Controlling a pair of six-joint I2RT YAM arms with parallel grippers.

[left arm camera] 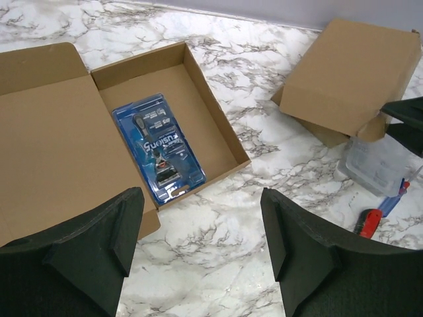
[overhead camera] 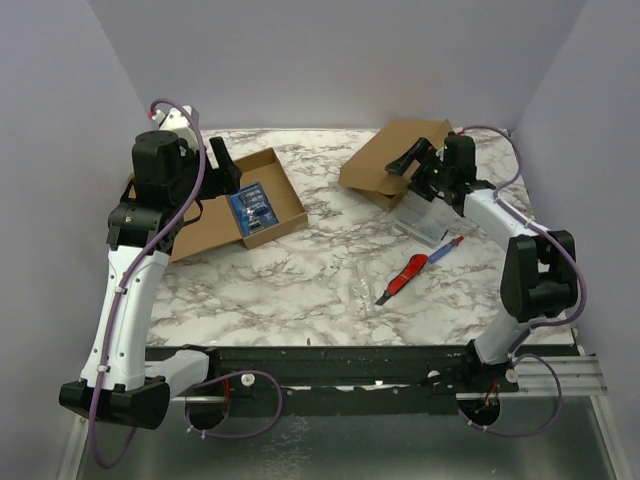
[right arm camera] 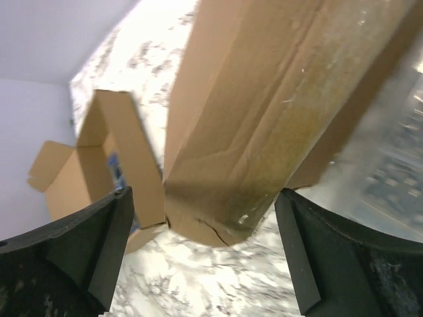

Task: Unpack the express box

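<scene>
An open cardboard express box lies on the left, holding a blue Fusion5 razor blister pack. Its big flap spreads leftward. My left gripper hovers open above it, nothing between the fingers. At the back right a second cardboard box sits flat, its lid partly lifted. My right gripper is open at its near edge; in the right wrist view a folded cardboard flap stands between the open fingertips.
A clear plastic container lies under the right arm. A red cutter, a blue pen and a clear bag lie in front. The middle of the marble table is largely clear.
</scene>
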